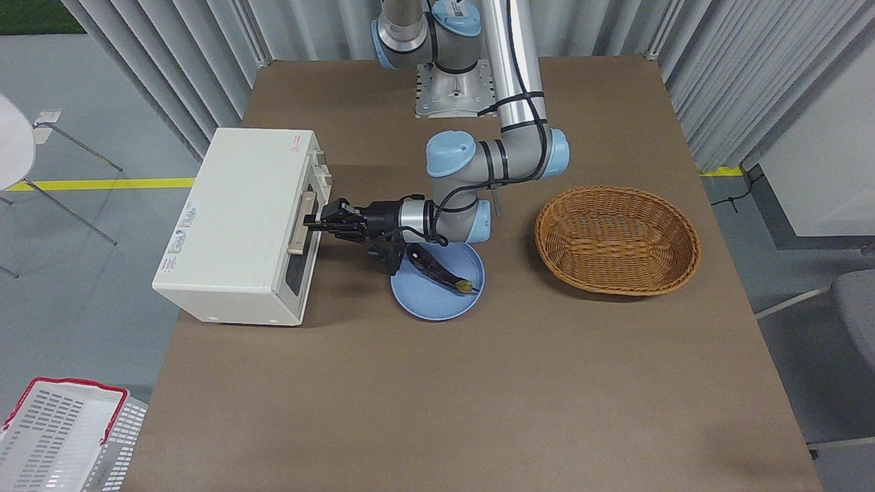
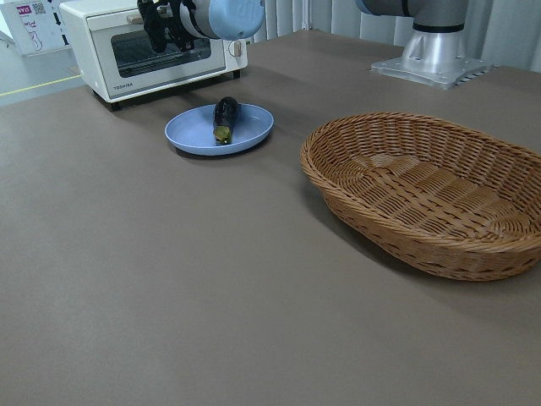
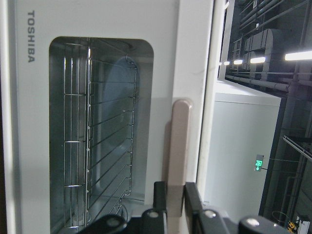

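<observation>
A white Toshiba toaster oven (image 1: 225, 221) sits on the table with its glass door (image 3: 100, 122) upright. My gripper is at the door's pinkish handle (image 3: 179, 141), one finger on each side of it, apparently shut on it. Below and right of the gripper in the front view, a blue plate (image 1: 418, 303) holds a dark eggplant (image 1: 435, 267), lying with its green stem end toward the front.
A brown wicker basket (image 1: 616, 240) stands to the right of the plate. The front of the table (image 1: 467, 393) is clear. A white plastic basket (image 1: 65, 434) is off the table at lower left.
</observation>
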